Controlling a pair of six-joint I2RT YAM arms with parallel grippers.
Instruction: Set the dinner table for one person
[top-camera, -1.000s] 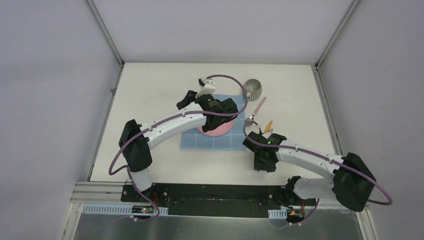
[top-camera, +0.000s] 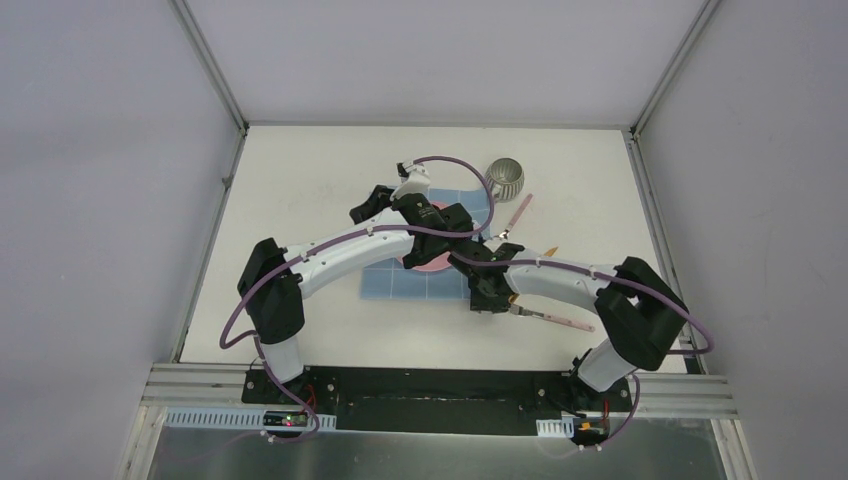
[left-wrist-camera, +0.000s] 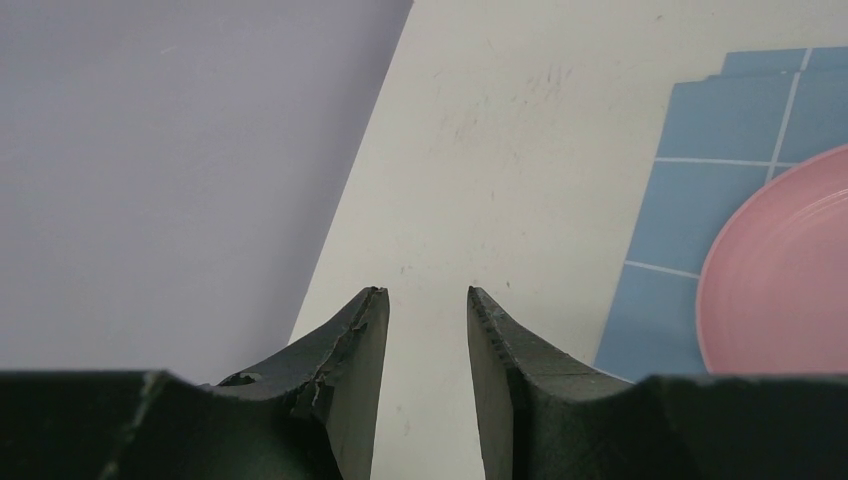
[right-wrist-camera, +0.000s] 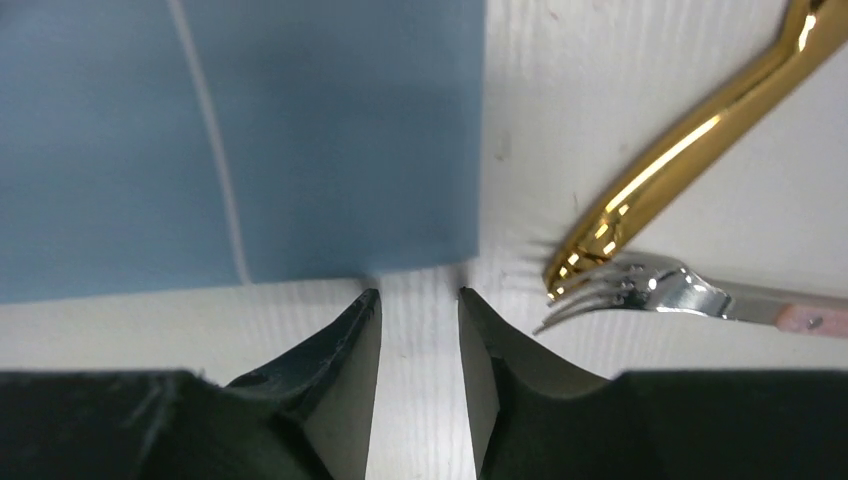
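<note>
A blue gridded mat carries a pink plate, partly hidden under the arms in the top view. My left gripper is open and empty over the mat's left side. My right gripper is open and empty, low at the mat's edge. Beside it, a fork with a pink handle touches a gold utensil. A pink-handled utensil and a ribbed silver cup are at the mat's upper right.
The white table is clear at the left and back. Walls border it on the sides and back. Both arms are close together over the middle.
My right arm has moved left and toward the back, over the mat's edge, uncovering the fork. The left arm has barely moved.
</note>
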